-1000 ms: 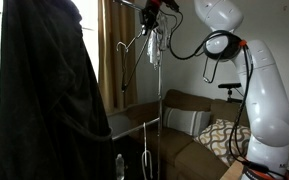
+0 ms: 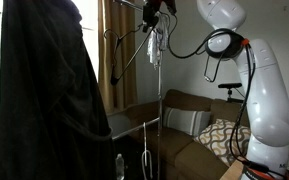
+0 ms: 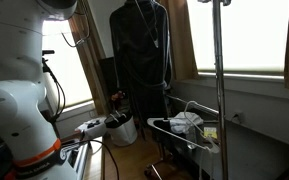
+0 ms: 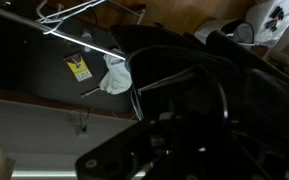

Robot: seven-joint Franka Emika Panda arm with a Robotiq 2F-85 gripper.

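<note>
At the top of exterior view 1, my gripper [image 2: 152,16] is high beside the metal rack. It is shut; that view is too small to make out anything between its fingers. Close below and left of it, a thin dark hanger [image 2: 124,62] shows as a slanting loop; whether it touches the gripper or the rail I cannot tell. A large black garment [image 2: 46,95] hangs at the left, and also shows in exterior view 2 [image 3: 141,50]. The wrist view is very dark, with black shapes and a thin curved line [image 4: 222,98] near the fingers.
The rack's upright pole [image 3: 220,90] stands between the garment and the sofa [image 2: 189,155]. A lower rack [image 3: 189,125] carries a white cloth [image 3: 186,122]. White wispy things [image 2: 155,45] hang from the rail. A white bin [image 3: 121,132] sits on the floor.
My gripper has shifted a little upward. The thin hanger's outline has swung left and looks wider. The black garment has stayed about where it was.
</note>
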